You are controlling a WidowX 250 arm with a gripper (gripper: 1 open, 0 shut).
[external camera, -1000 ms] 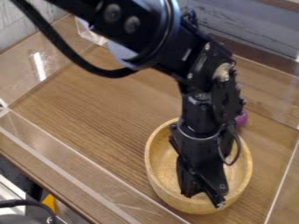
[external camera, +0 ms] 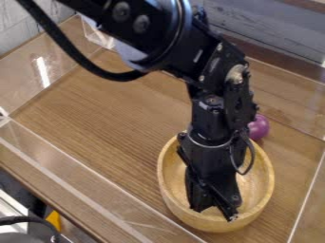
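Observation:
The black robot gripper reaches down from the top into a pale tan bowl near the bottom right, its tips low inside the bowl. It appears shut, and nothing shows between its fingers, though the tips are dark and hard to make out. A purple object lies behind the bowl, partly hidden by the arm.
The wooden surface is clear on the left. Walls and ledges border it at the back and top left. A dark item lies at the bottom-left edge, outside the surface.
The arm has shifted slightly, its upper part and cable sitting a little differently, and more of the purple object shows. The gripper stays in the bowl.

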